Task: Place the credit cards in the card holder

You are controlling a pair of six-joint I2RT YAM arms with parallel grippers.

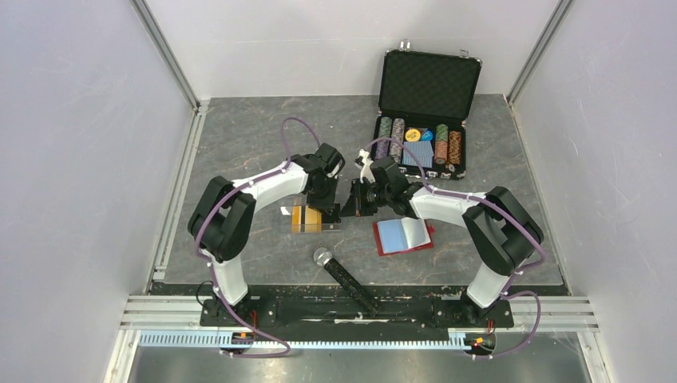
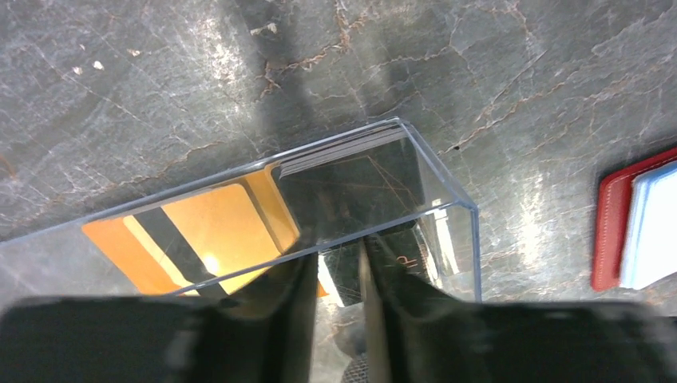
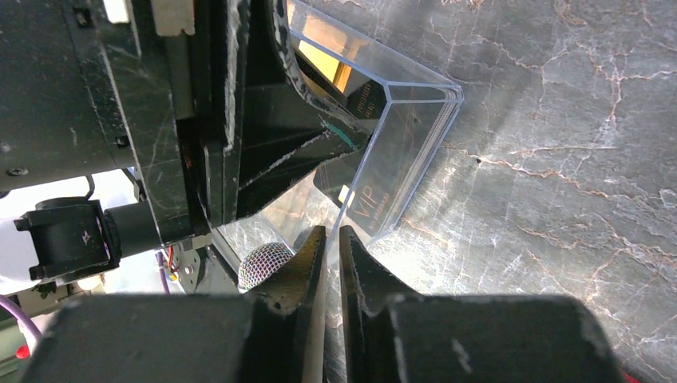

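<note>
A clear plastic card holder (image 2: 459,191) lies on the grey table, with its wall edges showing. Inside it are orange cards and black cards, one printed VIP in the right wrist view. My right gripper is shut on the holder's right end wall, a clear strip running between its fingers. Directly over the holder is my left gripper, its fingers part open with a narrow gap. A black card (image 2: 407,259) shows just beyond that gap; whether a finger touches it I cannot tell.
A microphone (image 1: 347,279) lies in front of the holder. To its right is a red case (image 1: 405,237) with blue and white contents. An open chip case (image 1: 423,148) stands at the back right. The table behind the holder is clear.
</note>
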